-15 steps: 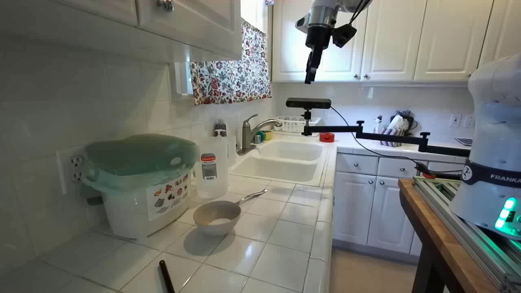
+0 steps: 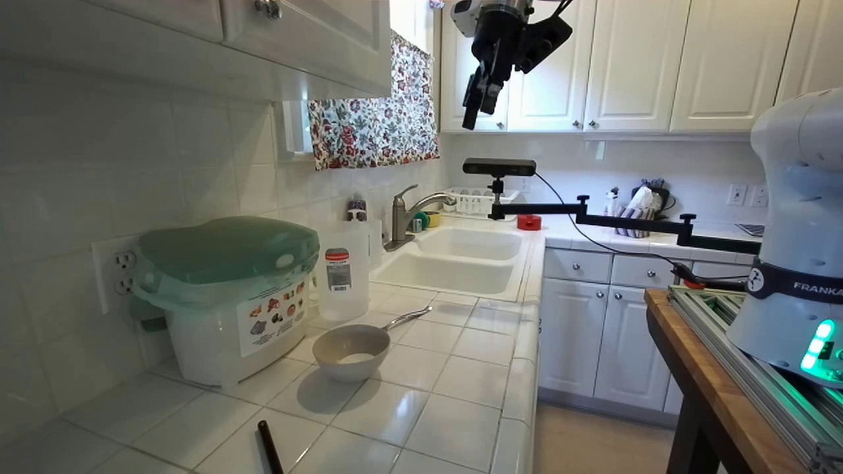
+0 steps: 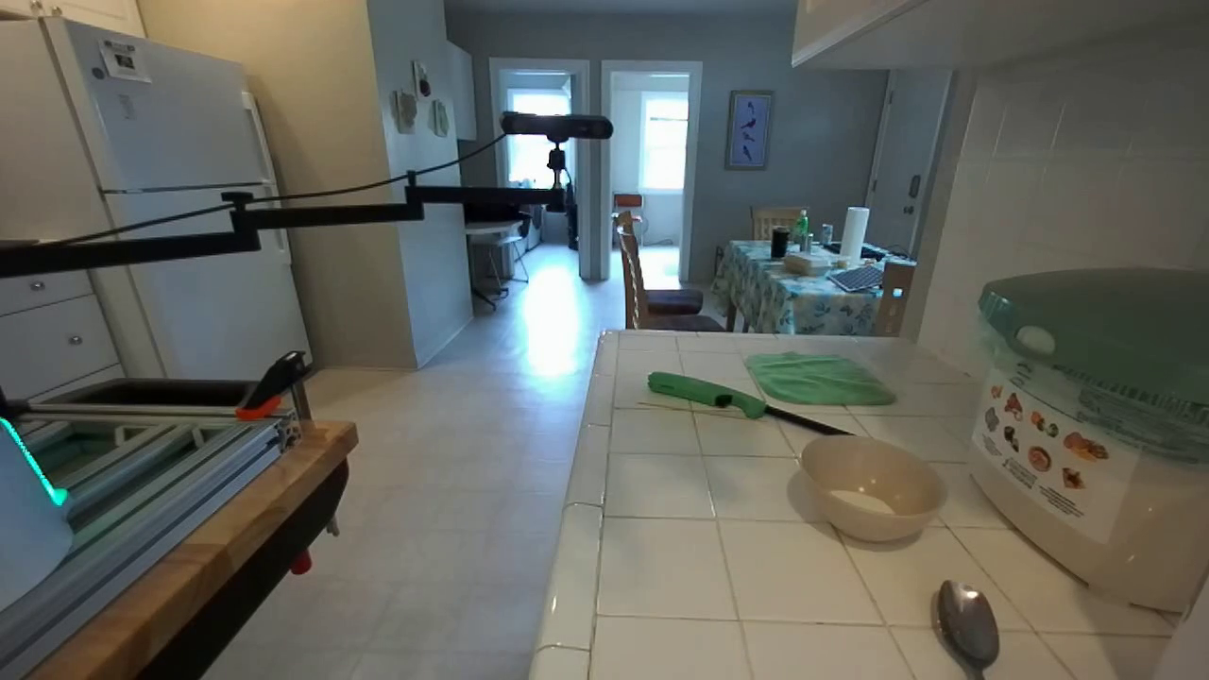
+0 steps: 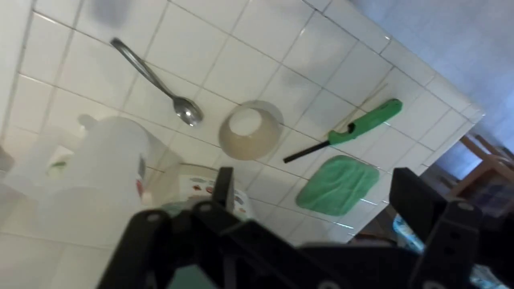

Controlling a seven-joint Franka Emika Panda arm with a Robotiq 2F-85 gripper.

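Observation:
High above the tiled counter hangs my gripper [image 2: 475,110], its fingers apart. In the wrist view, dark fingers [image 4: 222,185] frame an empty gap. A beige bowl [image 4: 250,139] stands upright on the tiles, a pale patch at its bottom. Beside it lies a metal spoon [image 4: 185,108], the bowl partly covering it in exterior view 1. On the bowl's other side are a green lighter [image 4: 368,123] with a black stem and a folded green cloth [image 4: 338,185]. Exterior view 2 shows the lighter [image 3: 708,391] and cloth [image 3: 818,378] beyond the bowl [image 3: 873,493]. My gripper touches none of these.
A lidded bin [image 2: 229,308] and a clear jug [image 2: 344,276] stand along the wall, near a double sink [image 2: 466,280]. A camera on a black arm [image 2: 624,221] reaches over the gap beside the counter. Free tiles lie along the counter's open edge.
In exterior view 1, my gripper has shifted left and slightly up, and is now tilted more. The things on the counter have not moved.

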